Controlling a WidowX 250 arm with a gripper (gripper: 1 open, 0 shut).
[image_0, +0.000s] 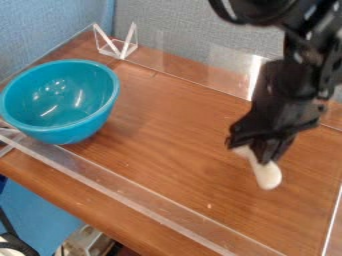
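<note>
My black gripper (257, 150) is over the right part of the wooden table (160, 150), pointing down with a white, rounded elongated object (266, 173) at its fingertips, extending below them toward the front. The fingers look shut on that object, which appears lifted slightly, though its height is hard to tell. A teal bowl (60, 100) sits at the left of the table, apart from the gripper.
Clear plastic strips run along the front and back of the table. A white angular bracket (118, 48) stands at the back left. Grey padded walls rise behind. The table's middle is clear.
</note>
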